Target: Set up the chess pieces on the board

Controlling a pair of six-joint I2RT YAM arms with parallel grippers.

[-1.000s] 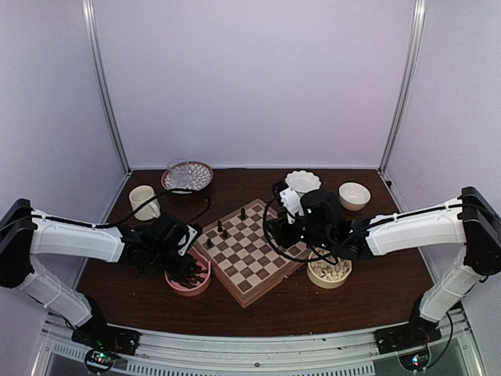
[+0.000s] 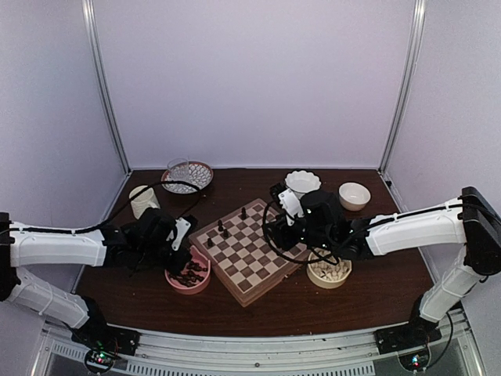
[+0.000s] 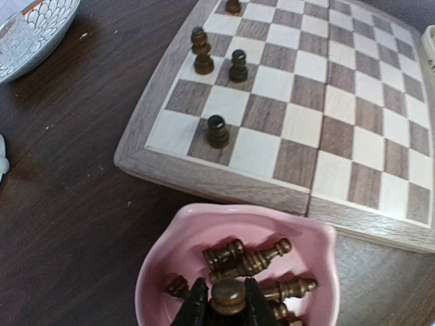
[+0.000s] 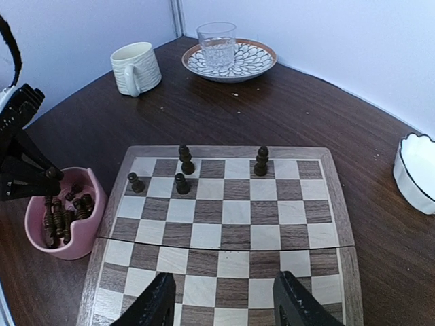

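Note:
The wooden chessboard (image 3: pixel 306 122) carries several dark pieces along its left side, among them a short piece (image 3: pixel 217 131). A pink bowl (image 3: pixel 326 265) beside it holds loose dark pieces. My left gripper is over that bowl with a dark piece (image 3: pixel 228 295) between or just behind its fingertips; whether it grips it is unclear. My right gripper hangs over the board, open and empty. A cream bowl (image 2: pixel 329 280) of white pieces stands right of the board.
A mug (image 2: pixel 144 204), a patterned plate with a glass (image 4: pixel 216 51), a scalloped dish (image 2: pixel 302 180) and a white bowl (image 2: pixel 354 197) line the back. The front of the table is mostly clear.
My left arm has shifted left compared with about a second ago, its gripper still at the pink bowl. The right arm and board pieces look unchanged.

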